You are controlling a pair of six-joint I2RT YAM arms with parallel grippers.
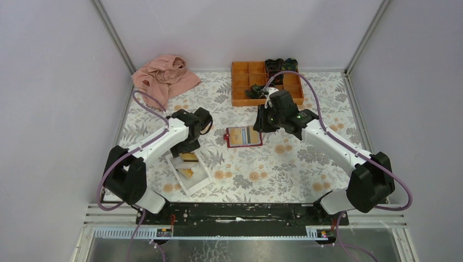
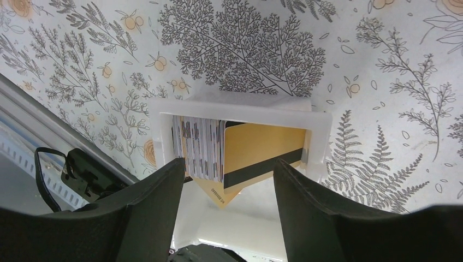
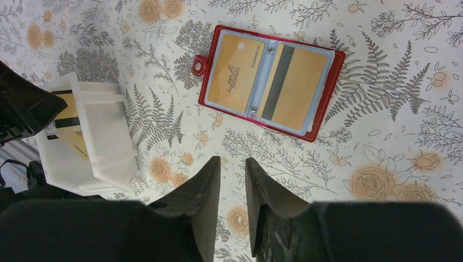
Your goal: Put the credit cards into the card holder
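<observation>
The red card holder lies spread flat on the table, with gold cards in its clear sleeves on both sides. In the left wrist view, a white box holds a row of upright cards, a gold card with a black stripe, and another gold card lying lower. My left gripper is open above this box, its fingers spread and nothing between them. Beside the holder, my right gripper is part open, a narrow empty gap between its fingertips.
A brown compartment tray with dark items stands at the back. Pink cloth is heaped at the back left. Bare tablecloth stretches across the front middle and right.
</observation>
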